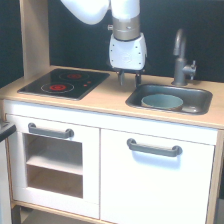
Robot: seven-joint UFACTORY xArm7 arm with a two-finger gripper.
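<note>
My gripper points down over the wooden counter, between the stove and the sink. Its two dark fingers stand apart, and nothing shows between them. A grey-green bowl rests inside the dark sink, to the right of the gripper. On the counter's left side lies a black stove top with red ring markings.
A dark faucet rises behind the sink. Below the counter, the left cabinet has an open or see-through front with shelves; the right cabinet door is closed, with a grey handle. At the far left edge a white panel juts in.
</note>
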